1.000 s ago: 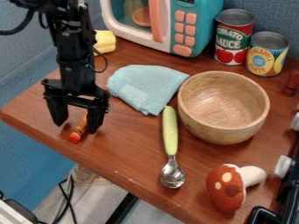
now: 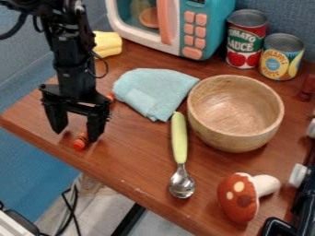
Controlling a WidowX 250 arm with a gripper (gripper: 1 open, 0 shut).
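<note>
The black gripper (image 2: 76, 120) hangs low over the left part of the wooden table, its two fingers apart. A small orange-red object (image 2: 80, 140) lies on the table just below and beside the fingers, partly hidden by them; nothing clearly shows held between them.
A folded blue cloth (image 2: 154, 85), a wooden bowl (image 2: 234, 115), a spoon with a green handle (image 2: 180, 147) and a toy mushroom (image 2: 240, 195) lie to the right. Two cans (image 2: 245, 41), a toy microwave (image 2: 167, 20) and yellow cloth (image 2: 106, 43) stand at the back. The table's front-left edge is close.
The gripper has shifted slightly to the left; the other things are unchanged.
</note>
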